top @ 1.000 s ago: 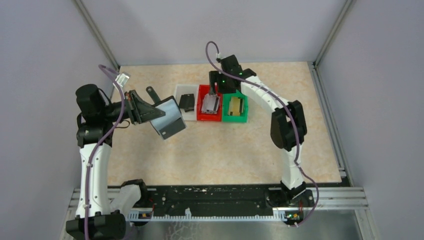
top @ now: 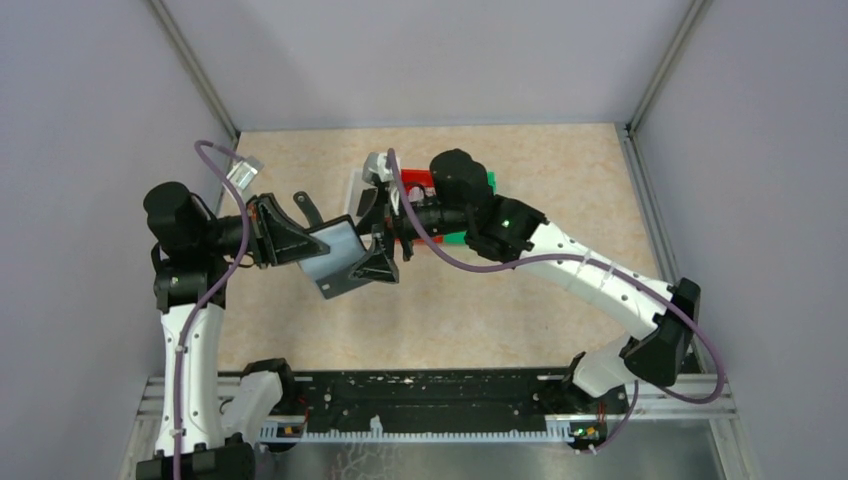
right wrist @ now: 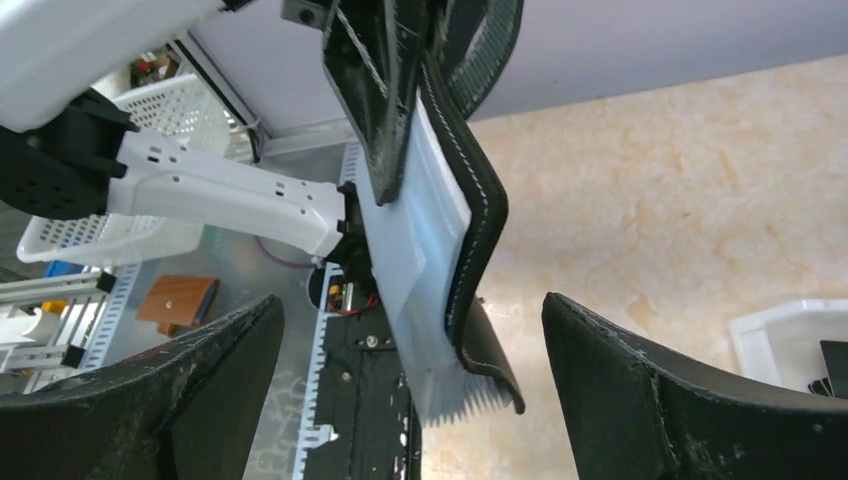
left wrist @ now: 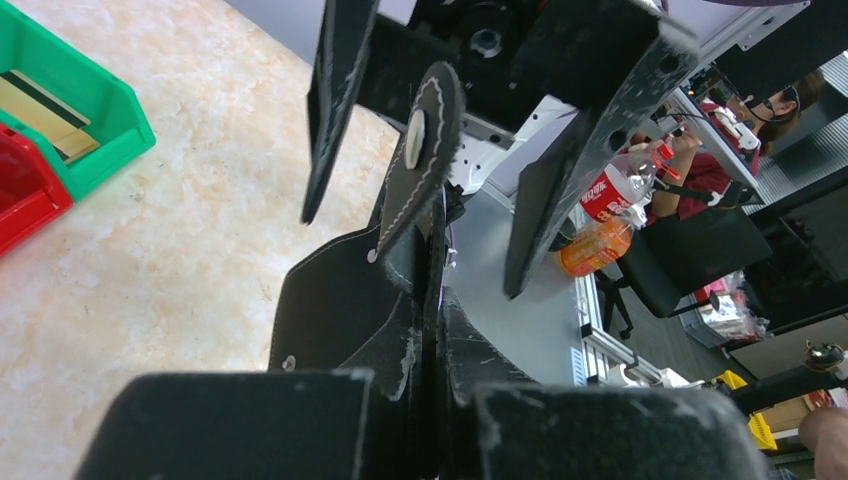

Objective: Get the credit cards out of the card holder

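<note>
The card holder [top: 338,257] is black leather with clear inner sleeves and a snap strap [left wrist: 425,150]. It hangs above the table at left. My left gripper [top: 322,246] is shut on its edge, and the leather shows between the pinched fingertips in the left wrist view. From the right, my right gripper [top: 366,243] reaches the holder with its fingers wide apart. Its fingers [right wrist: 205,375] stand on either side of the holder's free end, with gaps to both. The clear sleeves [right wrist: 415,265] face one finger; whether cards sit in them I cannot tell.
Behind the right gripper stand a red bin [top: 417,177] and a green bin [top: 491,180], partly covered by the arm. A white bin [top: 353,190] is mostly hidden beside them. The table's front [top: 450,320] is clear.
My right gripper has swung left and forward from over the red bin to the holder's free end. The left gripper and the holder have barely shifted.
</note>
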